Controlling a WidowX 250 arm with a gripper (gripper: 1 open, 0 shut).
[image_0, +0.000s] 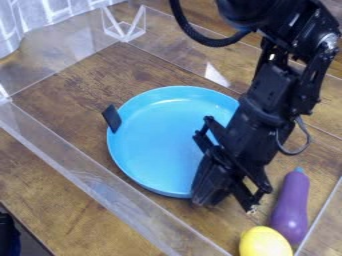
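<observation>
My black gripper (214, 190) is low at the near right edge of a blue plate (154, 140), its arm coming down from the upper right. It looks shut; whether anything thin sits between its fingertips is hidden by the dark linkage. A purple eggplant (290, 208) lies to its right, and a yellow oval object (265, 243) lies below that at the bottom edge, both apart from the gripper.
Clear plastic walls (80, 180) edge the wooden work area on the left and near side. A small dark tab (112, 118) stands at the plate's left rim. Bare wood is free left of and behind the plate.
</observation>
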